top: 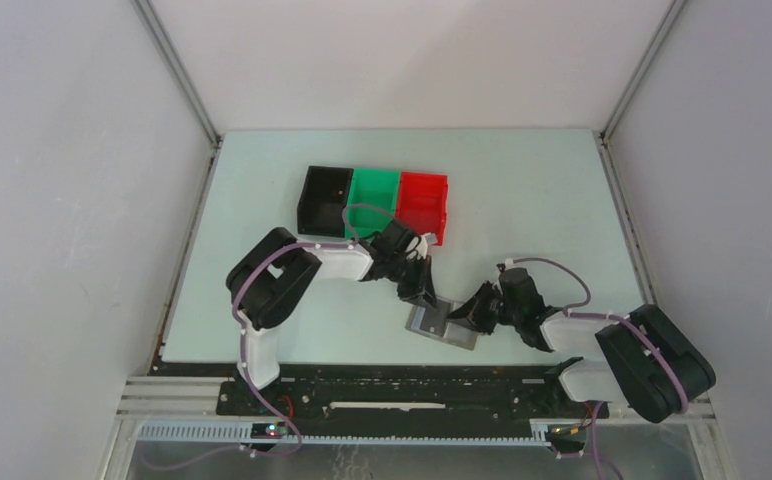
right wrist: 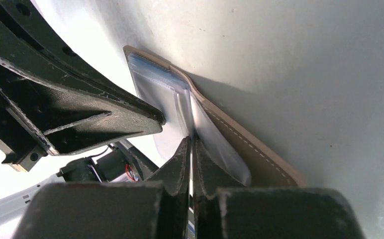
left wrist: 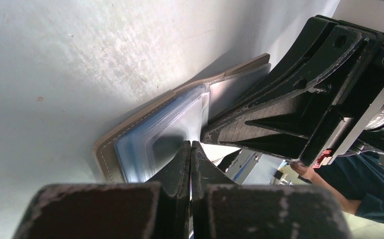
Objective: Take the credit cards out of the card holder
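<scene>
The card holder (top: 429,320) lies on the table between my grippers, with a brown stitched cover and clear plastic sleeves (left wrist: 170,119). My left gripper (top: 424,300) is over its left part, fingers shut with nothing seen between them. My right gripper (top: 454,316) rests at the holder's right part; in the right wrist view its fingertips (right wrist: 183,149) are at the edge of a clear sleeve (right wrist: 215,144). Whether they are parted or pinch the plastic is unclear. No card can be clearly made out.
Black (top: 324,185), green (top: 374,185) and red (top: 423,195) bins stand behind my left gripper. The table (top: 532,190) is clear at the back right. Its front edge lies close below the card holder.
</scene>
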